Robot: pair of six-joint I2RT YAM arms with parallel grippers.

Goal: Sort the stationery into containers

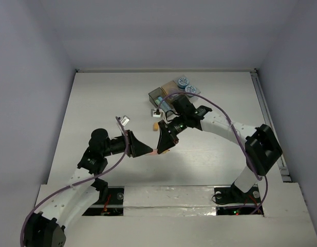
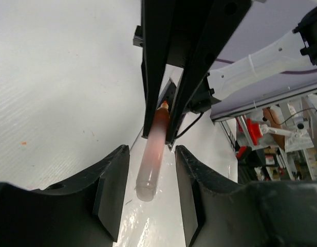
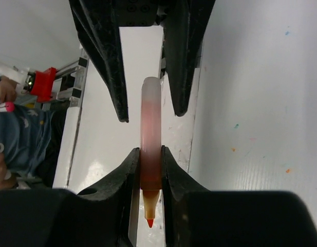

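Note:
A pink marker with an orange tip (image 3: 150, 139) is clamped near its tip end by my right gripper, which is shut on it. In the left wrist view the marker (image 2: 152, 159) points its blunt end between the fingers of my left gripper. Those fingers stand open on both sides of it, with gaps left and right. From above, the left gripper (image 1: 149, 150) and right gripper (image 1: 162, 149) face each other over the table, the marker spanning the short space between them. A sectioned container (image 1: 155, 94) stands at the back, holding light blue sticks.
Two round blue-lidded jars (image 1: 183, 82) sit in the container's back part. A small orange-yellow block (image 1: 155, 126) lies on the table in front of it. The left half of the table is bare.

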